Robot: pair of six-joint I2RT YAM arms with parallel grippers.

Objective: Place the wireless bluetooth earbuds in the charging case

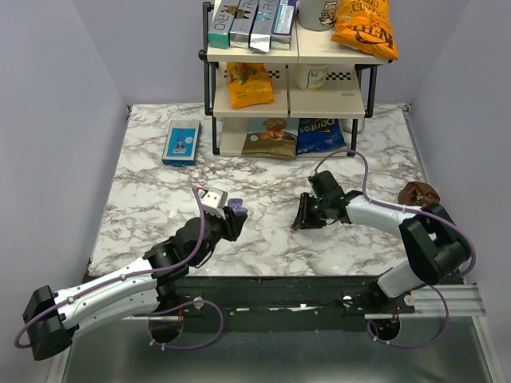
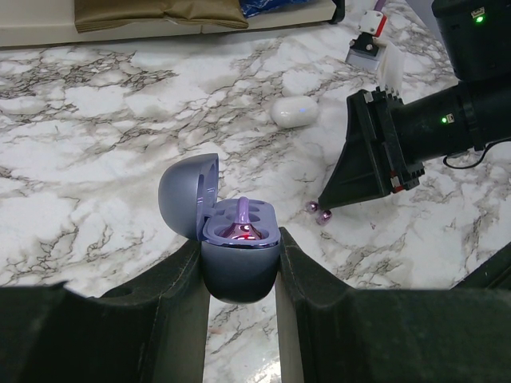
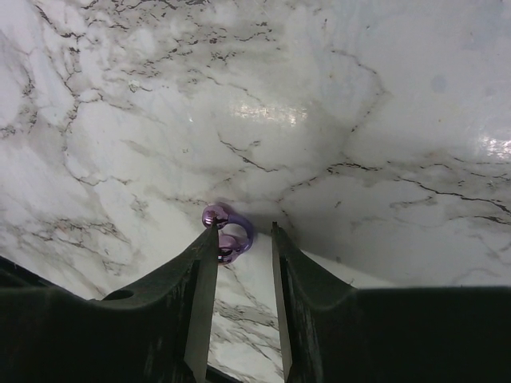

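Observation:
My left gripper (image 1: pixel 237 217) is shut on the purple charging case (image 2: pixel 241 271), whose lid (image 2: pixel 182 195) stands open to the left. One purple earbud (image 2: pixel 243 214) sits in the case, its loop upward. The other earbud (image 3: pixel 243 225) lies on the marble table, its two round ends side by side. Low over it is my right gripper, fingers parted and pointing down. From the right wrist, the left finger (image 3: pixel 205 267) overlaps part of this earbud, with the curved band showing between the fingertips; contact cannot be told.
At the back stands a shelf (image 1: pixel 335 104) with boxes and snack bags. A blue box (image 1: pixel 182 142) lies back left, and a brown item (image 1: pixel 418 194) far right. A white rounded object (image 2: pixel 294 112) rests beyond the right gripper. Table between the arms holds the loose earbud.

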